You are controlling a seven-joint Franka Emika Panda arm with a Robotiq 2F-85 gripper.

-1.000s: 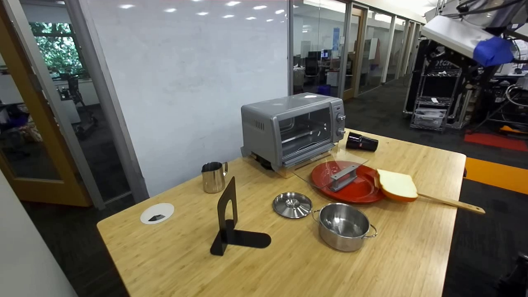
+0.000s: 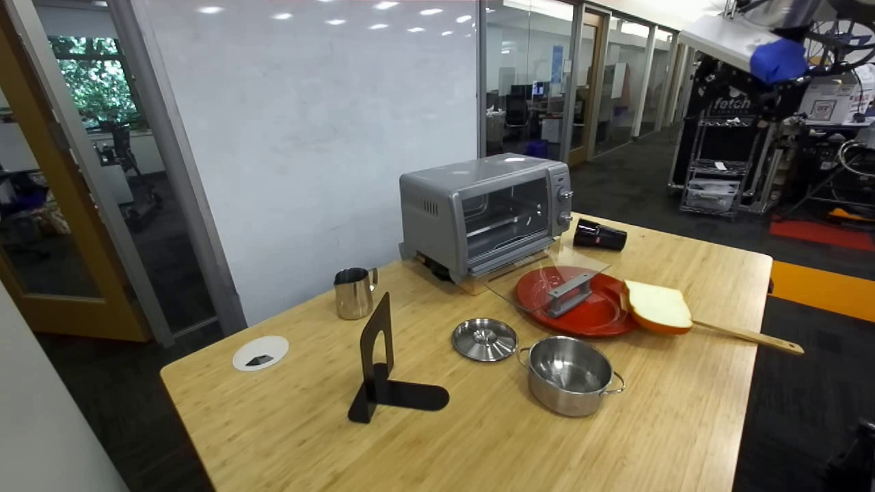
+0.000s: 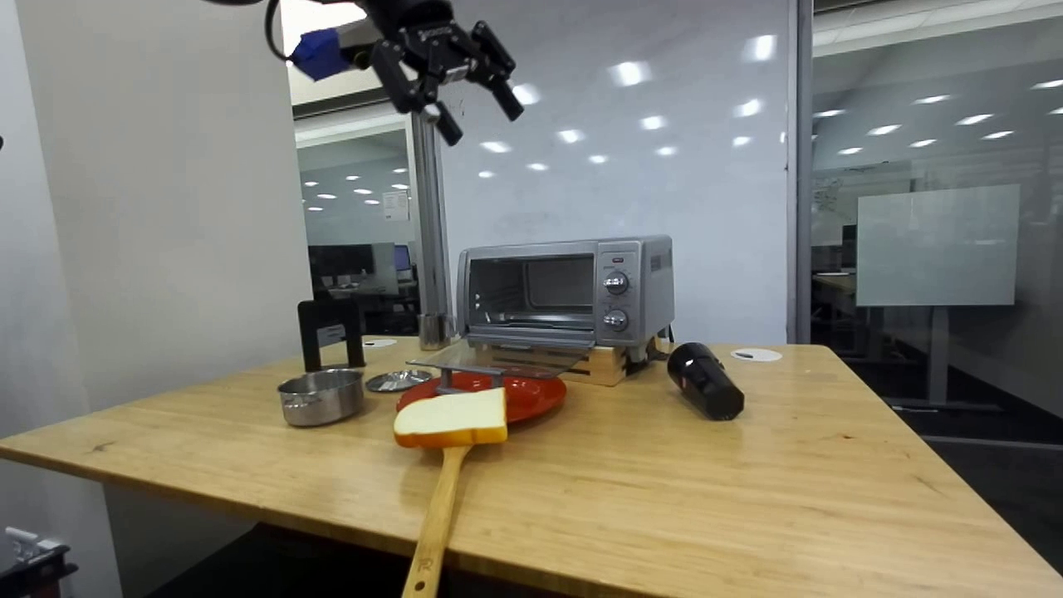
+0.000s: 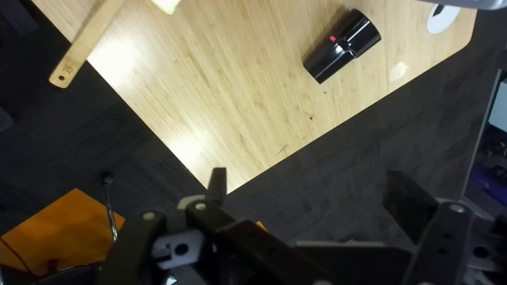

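Note:
My gripper (image 3: pixel 480 124) hangs high above the table, its fingers spread apart and nothing between them. In the wrist view the open gripper looks down past a table corner to the dark floor. A bread slice (image 2: pixel 658 307) rests on the head of a wooden spatula (image 2: pixel 750 335) at the edge of the red plate (image 2: pixel 566 326); the handle sticks out over the table edge. The grey toaster oven (image 3: pixel 568 289) has its glass door (image 3: pixel 508 359) lowered over part of the plate. On its side lies a black cup-like object (image 4: pixel 342 46), apart from the gripper.
A steel pot (image 2: pixel 571 376) and its lid (image 2: pixel 485 339) sit in front of the plate. Farther left stand a black bookend (image 2: pixel 379 365) and a metal pitcher (image 2: pixel 353 294). Bare table (image 3: pixel 757 498) lies to the right of the spatula in exterior view 2.
The arm has moved left and slightly upward in exterior view 1. The objects on the table have stayed put.

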